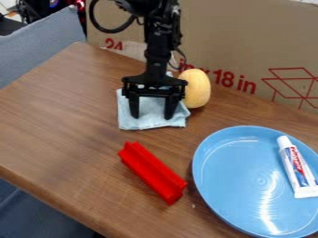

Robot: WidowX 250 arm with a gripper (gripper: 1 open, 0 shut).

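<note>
The black gripper (152,102) is low over a folded pale cloth (159,118) at the back middle of the wooden table, its two fingers pointing down onto the cloth and apart. Whether they pinch any fabric cannot be seen clearly. A yellow rounded object (196,87) stands just right of the gripper, behind the cloth. A red elongated object (152,172) lies in front of the cloth. At the right is a blue plate (230,204) with a toothpaste tube (297,167) on it.
A cardboard box wall (255,51) runs along the back. A grey padded surface (37,56) is beyond the table's left edge. The left part of the table (69,121) is clear.
</note>
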